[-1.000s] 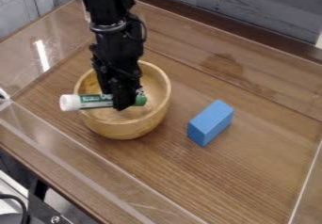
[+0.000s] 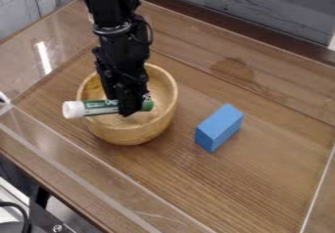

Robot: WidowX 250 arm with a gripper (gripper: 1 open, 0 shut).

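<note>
My black arm comes down from the top of the camera view, its gripper (image 2: 125,102) low inside a round tan bowl (image 2: 144,129). The gripper is shut on a green and white cylinder (image 2: 96,108), which lies tilted near level across the bowl's left part, its white end at the left rim. The fingertips are partly hidden against the dark body of the gripper.
A blue block (image 2: 218,126) lies to the right of the bowl on the wooden table (image 2: 249,188). The table's right and front areas are clear. A black cable (image 2: 14,206) is at the lower left.
The gripper and cylinder have shifted very slightly; the bowl and blue block look unmoved.
</note>
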